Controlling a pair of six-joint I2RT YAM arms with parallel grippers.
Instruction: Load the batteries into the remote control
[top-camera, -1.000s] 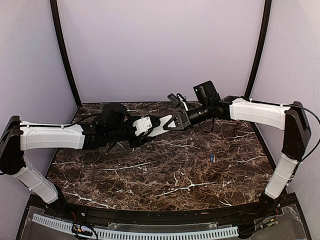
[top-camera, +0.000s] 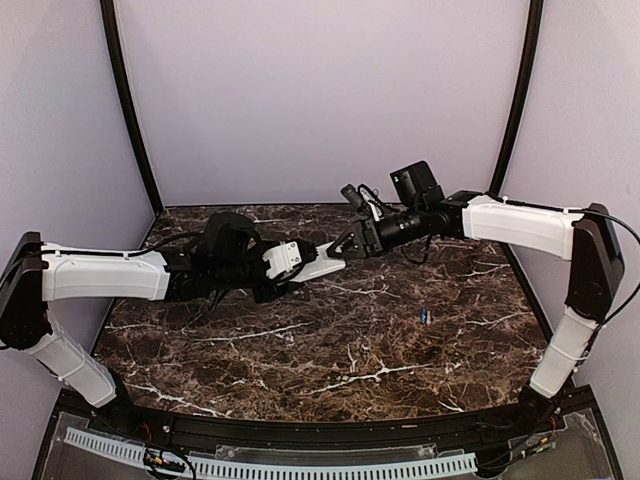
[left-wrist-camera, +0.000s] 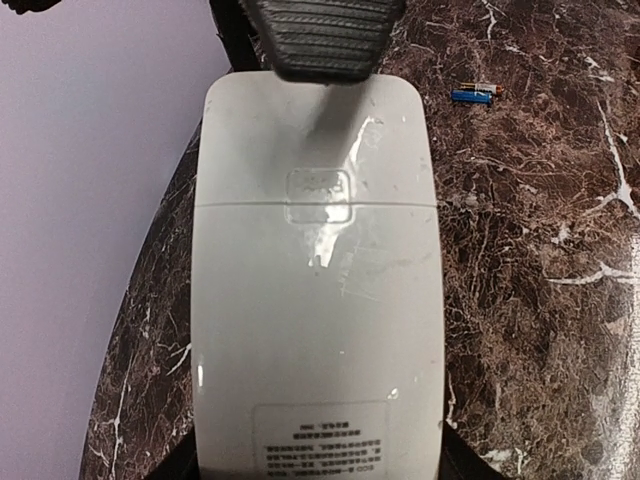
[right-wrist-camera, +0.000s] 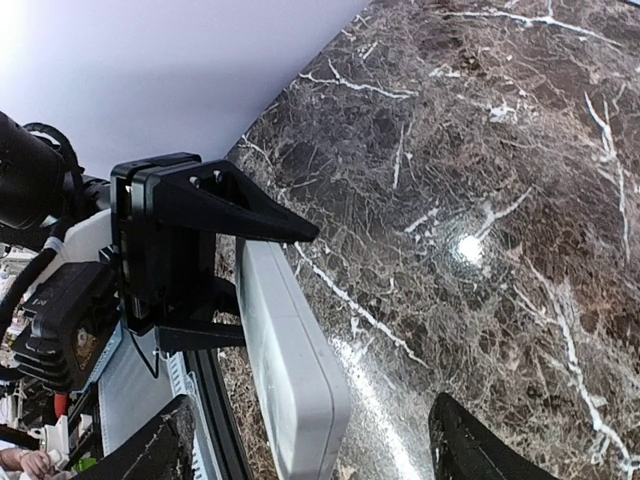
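My left gripper (top-camera: 305, 260) is shut on the white remote control (left-wrist-camera: 318, 290), held up above the table with its back and battery cover facing the left wrist camera. My right gripper (top-camera: 350, 243) is open at the remote's free end; in the right wrist view its fingertips straddle that end (right-wrist-camera: 310, 410) with space on both sides, and one black pad overhangs the remote's top in the left wrist view. Two small batteries (left-wrist-camera: 471, 96), one blue, lie side by side on the table to the right, also seen from above (top-camera: 425, 316).
The dark marble table (top-camera: 330, 360) is mostly clear in front of and beside the arms. Pale walls stand at the back and sides, and a metal rail (top-camera: 270, 466) runs along the front edge.
Over the last second both arms have shifted very slightly at the remote. The batteries have not moved.
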